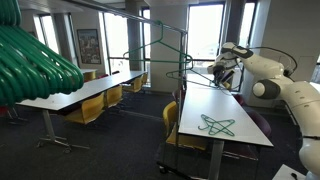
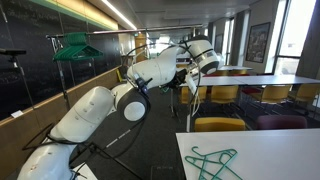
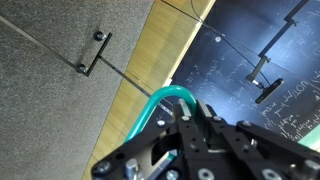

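Note:
In the wrist view, my gripper is shut on a green hanger (image 3: 160, 96), whose curved end arches in front of the fingers; the rest of it is hidden below. The gripper (image 1: 222, 76) is raised above the far end of the white table in exterior view 1. Exterior view 2 shows it small and dark, so the grip is hard to make out there. More green hangers (image 1: 216, 126) lie on the near part of the white table (image 1: 205, 104). A green hanger (image 1: 154, 45) hangs from the rack rail (image 1: 118, 11).
Several green hangers (image 1: 35, 62) crowd the rail close to the camera. The rack's upright post (image 1: 181, 105) stands beside the table. Yellow chairs (image 1: 168, 117) line the tables, and a blackboard (image 2: 50, 85) covers one wall. Open floor (image 1: 95, 150) lies left of the post.

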